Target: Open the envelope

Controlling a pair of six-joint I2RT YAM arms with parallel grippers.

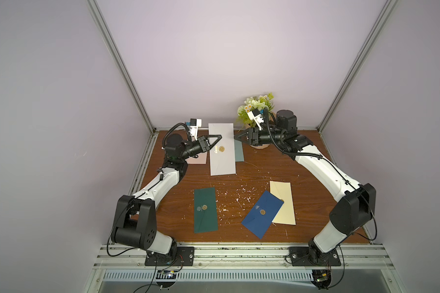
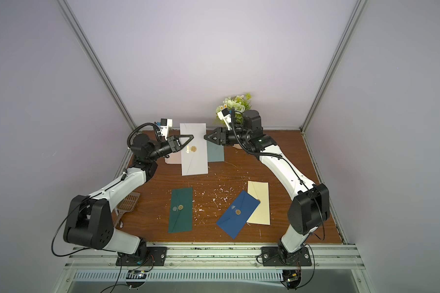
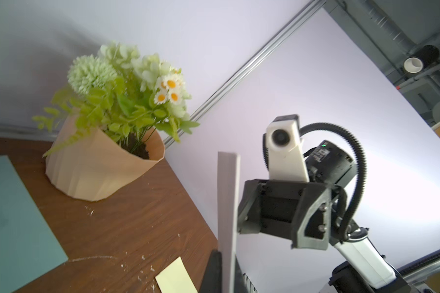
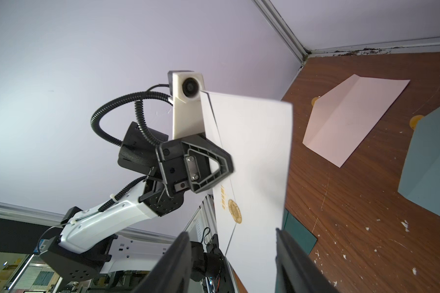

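Observation:
A white envelope (image 1: pixel 223 161) with a gold seal hangs upright above the table, its flap closed. My left gripper (image 1: pixel 218 139) is shut on it near the left side; in the left wrist view the envelope (image 3: pixel 227 195) appears edge-on, rising from between the fingers. At the envelope's right edge stands my right gripper (image 1: pixel 236 137), fingers apart. The right wrist view shows its blurred fingers (image 4: pixel 292 266) on either side of the envelope (image 4: pixel 254 171); whether the edge reaches between them I cannot tell.
Behind lie a pink envelope (image 4: pixel 352 114) and a pale teal one (image 4: pixel 432 166). Nearer the front are a dark green envelope (image 1: pixel 205 222) and a blue one (image 1: pixel 260 222) overlapping a cream one (image 1: pixel 286 200). A flower pot (image 3: pixel 95 166) stands at the back. Paper scraps litter the middle.

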